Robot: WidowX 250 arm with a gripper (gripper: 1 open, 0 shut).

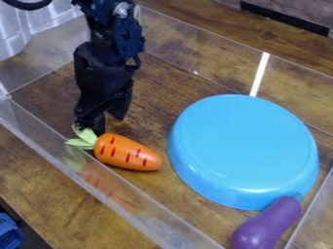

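Observation:
A black robot gripper [101, 117] hangs at the left of the camera view, its lower tips just above the green top of a toy carrot. The orange carrot [128, 154] with dark stripes lies on the wooden floor, leaves toward the gripper. I cannot tell whether the fingers are open or shut, or whether they touch the leaves.
A blue upturned round dish [243, 146] fills the right. A purple eggplant [266, 228] lies at its lower right. Clear walls [189, 54] surround the area. Bare wood shows between the gripper and the dish.

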